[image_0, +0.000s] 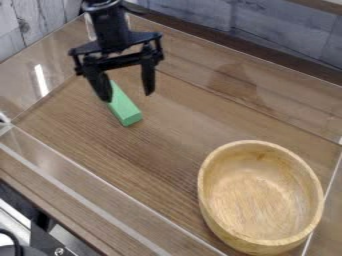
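My gripper (118, 62) is open at the upper left of the camera view, its dark arm coming in from the top. It hangs over a green rectangular block (126, 110), which lies on the wooden table below and between the fingers as seen from the camera; whether they touch it cannot be told.
A large empty tan round bowl (259, 195) fills the lower right. The wooden table (214, 90) is otherwise clear, with raised edges at the back and left.
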